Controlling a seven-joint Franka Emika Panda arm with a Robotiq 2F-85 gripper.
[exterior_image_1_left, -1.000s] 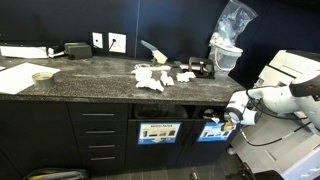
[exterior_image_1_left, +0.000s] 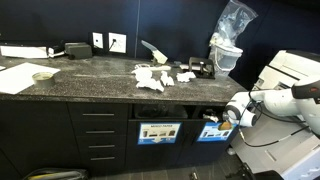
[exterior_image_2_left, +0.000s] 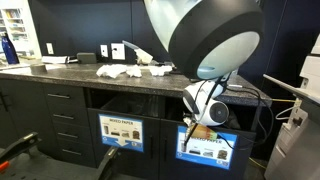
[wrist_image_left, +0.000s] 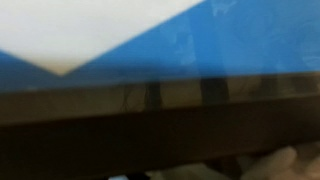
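Down at the right-hand bin drawer, my gripper (exterior_image_2_left: 203, 126) is in front of the blue-and-white label (exterior_image_2_left: 218, 152), close to the drawer's top edge. It is open, and I make out nothing held; its fingers are small in the exterior views and absent from the wrist view. The wrist view is blurred and filled by a blue-and-white label (wrist_image_left: 245, 35) above a dark edge (wrist_image_left: 160, 140). Pale, crumpled-looking material (wrist_image_left: 275, 165) shows along the bottom of that view. Several crumpled white papers (exterior_image_1_left: 145, 75) lie on the dark countertop (exterior_image_1_left: 85, 88).
Left of my gripper is another open-topped bin with a mixed-paper label (exterior_image_2_left: 121, 131). The countertop overhangs both bins. A clear plastic container (exterior_image_1_left: 230, 25) hangs at the back right, and a round tin (exterior_image_1_left: 43, 78) stands on the counter's left. Cables loop beside the arm.
The arm has shifted only slightly at the right-hand bin. The papers on the counter and the bins look the same.
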